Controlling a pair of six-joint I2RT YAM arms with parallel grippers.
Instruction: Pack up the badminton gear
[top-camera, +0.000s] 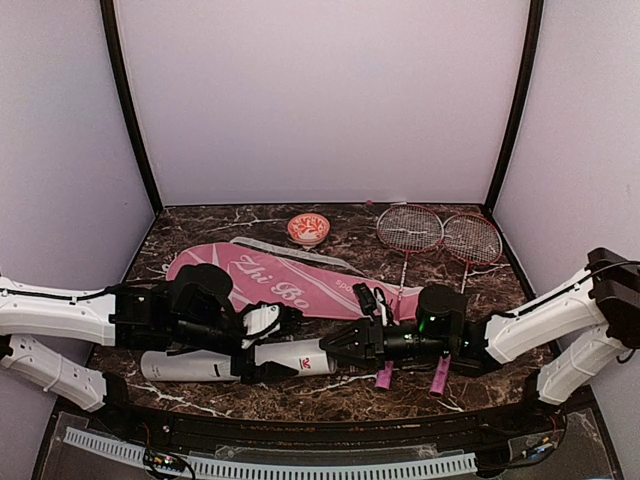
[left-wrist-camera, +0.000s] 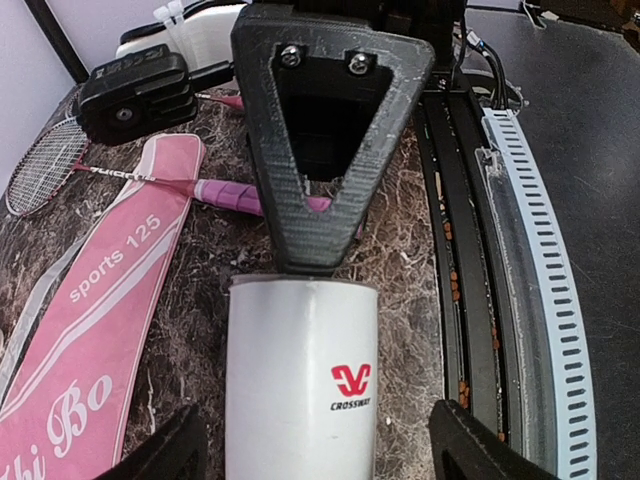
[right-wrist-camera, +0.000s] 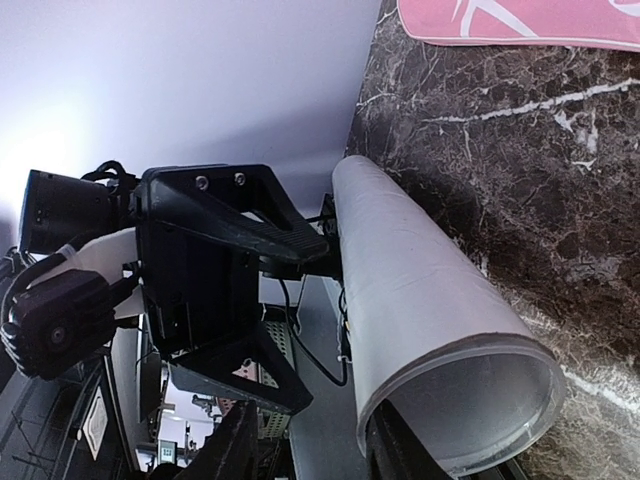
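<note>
The white shuttlecock tube (top-camera: 180, 366) lies lengthwise near the table's front edge, its red CROSSWAY logo (left-wrist-camera: 350, 380) facing up. My left gripper (top-camera: 262, 350) straddles the tube; in the left wrist view, its fingers (left-wrist-camera: 165, 450) stand apart on both sides, with gaps showing. At the tube's right end, my right gripper (top-camera: 350, 350) is open. The right wrist view shows the tube's uncapped mouth (right-wrist-camera: 480, 405), with one of the right fingers (right-wrist-camera: 400, 450) in front of its near rim. Behind lies the pink racket bag (top-camera: 250, 280). Two rackets (top-camera: 410, 228) rest on the right.
An orange patterned bowl (top-camera: 308, 229) sits at the back. Pink racket handles (top-camera: 440, 376) reach the front right, below the right arm. Both arms crowd the front middle. Bare marble (top-camera: 345, 225) shows between bowl and rackets.
</note>
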